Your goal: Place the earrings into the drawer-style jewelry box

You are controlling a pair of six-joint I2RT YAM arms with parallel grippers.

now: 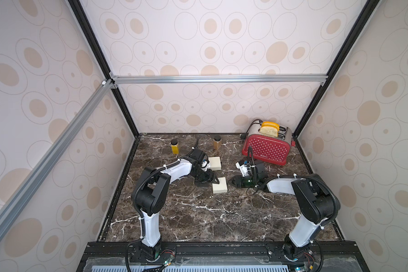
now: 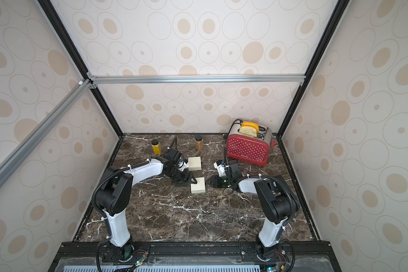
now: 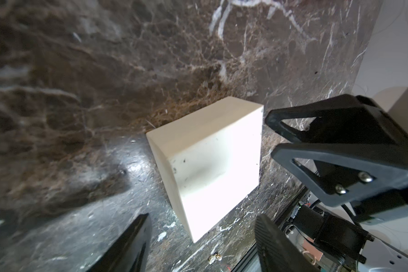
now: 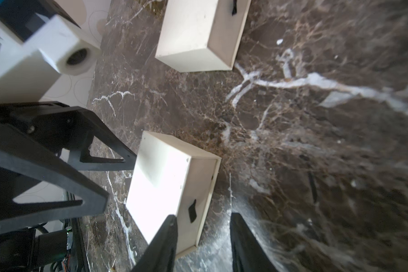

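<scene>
A white box (image 1: 219, 185) with a black pull tab (image 4: 192, 210) on its side sits between my two grippers. A second white box (image 1: 214, 163), also with a dark tab (image 4: 234, 6), stands behind it. My left gripper (image 1: 216, 180) is at the near box's left edge, its fingers (image 3: 133, 244) apart and nothing between them. To the right of that box, my right gripper (image 1: 233, 181) is part open and empty; its fingers (image 4: 167, 242) are closer together. What looks like the earrings (image 3: 215, 257), small and shiny, lies on the table in front of the near box.
A red toaster (image 1: 267, 147) with bread stands at the back right. Two jars, one yellow (image 1: 174, 146) and one brown (image 1: 216, 143), stand at the back. The front of the marble table (image 1: 195, 222) is mostly clear. Each arm is close to the other around the near box.
</scene>
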